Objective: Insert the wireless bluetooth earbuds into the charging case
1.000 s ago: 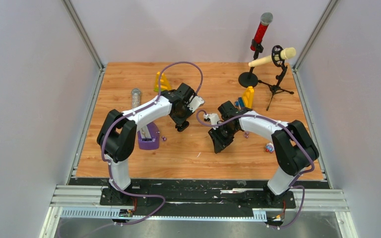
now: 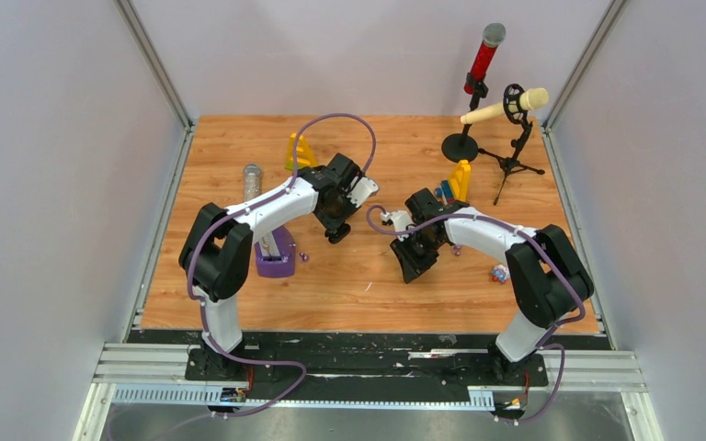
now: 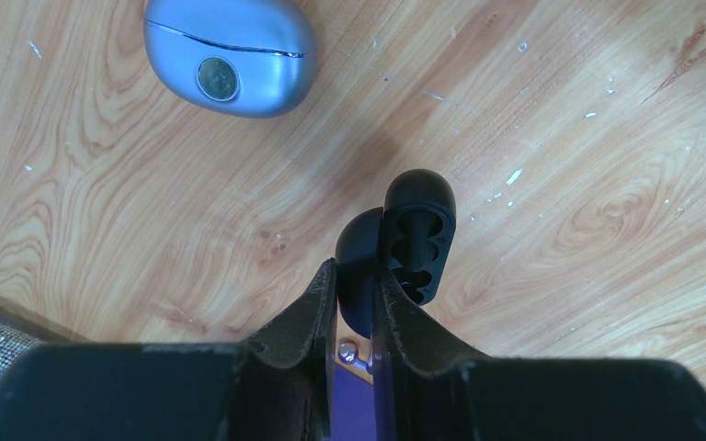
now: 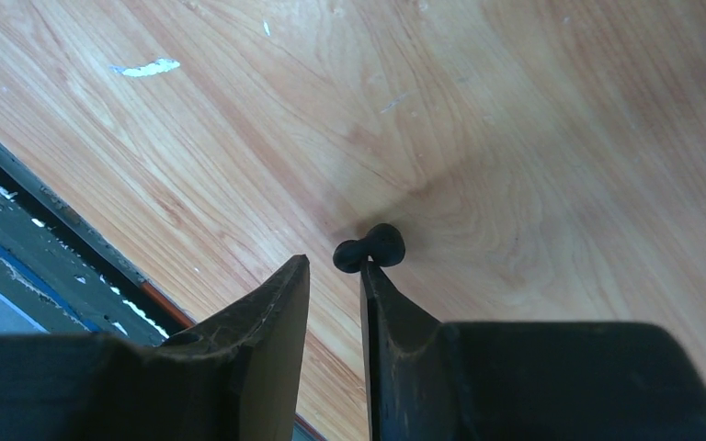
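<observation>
My left gripper is shut on the black charging case point(image 3: 421, 220), gripping one half of it. The case is flipped open, and dark hollows show in the half that faces the camera. In the right wrist view my right gripper stands open. A small black earbud point(image 4: 384, 244) shows at the tip of its right-hand finger, partly behind it; whether it touches the finger or lies on the wood is hard to tell. In the top view the right gripper point(image 2: 411, 273) is to the right of the case point(image 2: 337, 233) and nearer the front edge.
A shiny blue oval case point(image 3: 230, 55) lies on the wood near the left gripper. A purple holder point(image 2: 276, 265) is at the left, a yellow block point(image 2: 461, 179) behind the right arm, and microphone stands point(image 2: 461, 147) at the back right. The front middle is clear.
My right arm has shifted slightly to the right, away from the case. The left arm and the case in its grip stay in place.
</observation>
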